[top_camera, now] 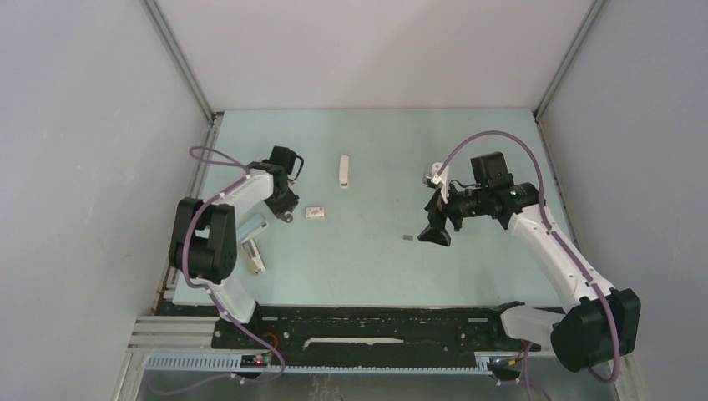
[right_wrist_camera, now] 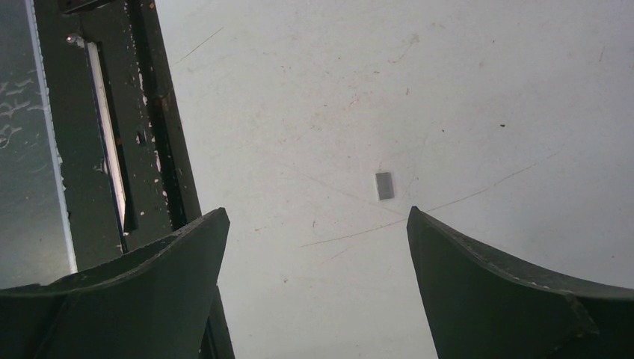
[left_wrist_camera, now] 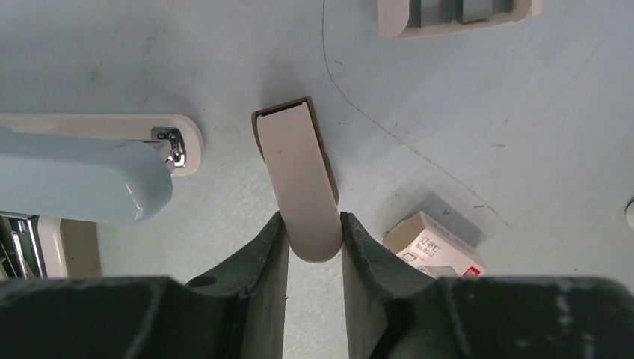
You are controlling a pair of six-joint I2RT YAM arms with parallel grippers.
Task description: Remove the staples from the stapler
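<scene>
A small beige-topped stapler [left_wrist_camera: 295, 168] with a brown underside lies between the fingers of my left gripper, which is shut on its rounded end. From above, only a bit of it shows beside the left arm's wrist. To its left in the left wrist view is a blue-topped stapler [left_wrist_camera: 82, 168]. Below that, an open beige stapler [left_wrist_camera: 78, 247] is cut off by the frame edge. My right gripper is open and empty. Past its fingers, a short grey strip, perhaps staples [right_wrist_camera: 384, 185], lies flat on the table.
A small printed box [left_wrist_camera: 441, 250] sits close to the right of my left fingers. An open beige holder [left_wrist_camera: 460, 19] stands beyond. A long pale stapler [top_camera: 344, 171] lies farther back, and a white object [top_camera: 437, 173] is by the right arm. The table's middle is mostly clear.
</scene>
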